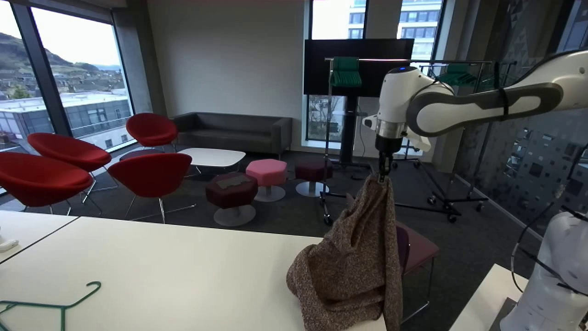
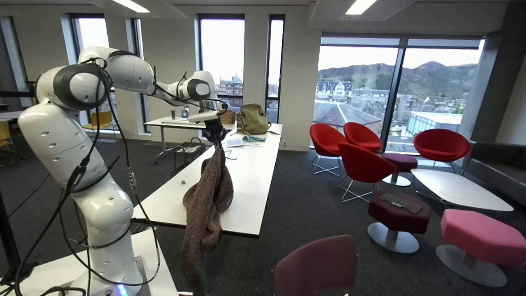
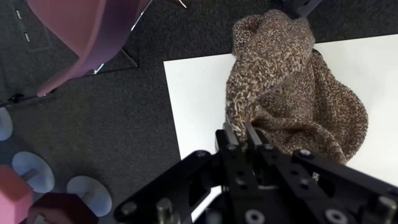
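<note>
A brown speckled knitted garment (image 1: pixel 353 265) hangs from my gripper (image 1: pixel 382 177), drawn up to a peak at the fingertips. Its lower part still rests on the white table (image 1: pixel 182 270), and in the second exterior view a long piece of the garment (image 2: pixel 207 202) droops past the table's near edge. In the wrist view the knit (image 3: pixel 268 71) runs in between the fingers, which are shut on a fold of it. Over on the table's left lies a green hanger (image 1: pixel 55 305), partly cut off by the frame.
A purple chair (image 1: pixel 419 248) stands close behind the table's end. Clothes rails carry green hangers (image 1: pixel 346 72) at the back. A backpack (image 2: pixel 252 119) sits at the table's far end. Much of the tabletop's middle is bare.
</note>
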